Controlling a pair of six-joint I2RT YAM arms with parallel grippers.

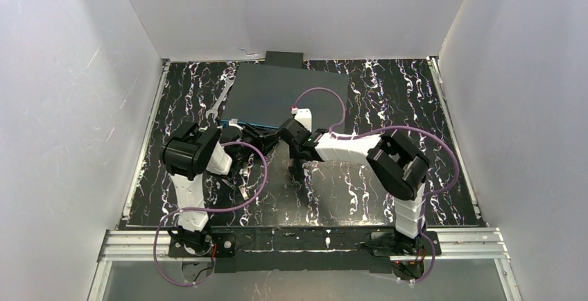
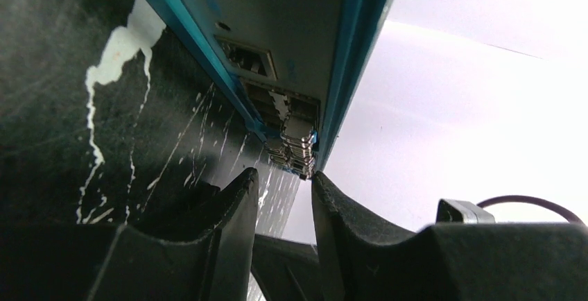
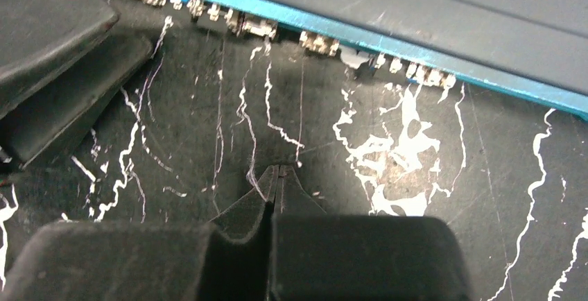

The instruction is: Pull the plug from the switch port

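Observation:
The switch (image 1: 284,96) lies flat at the back of the table, its ported front edge towards me. In the left wrist view, its blue-edged front panel (image 2: 291,23) runs down the middle, and silvery connector parts (image 2: 299,138) stick out of it. My left gripper is open close to that front, with those parts beyond its fingertips and nothing clearly gripped. In the right wrist view, my right gripper is shut with nothing between its fingers, over bare table and apart from the row of connector parts (image 3: 253,27). Which of these is the plug, I cannot tell.
A wrench (image 1: 220,98) lies left of the switch, and a small dark box (image 1: 284,59) sits behind it. The dark left gripper's fingers (image 3: 62,30) reach in at the right wrist view's upper left. Free table (image 1: 347,190) extends at front right.

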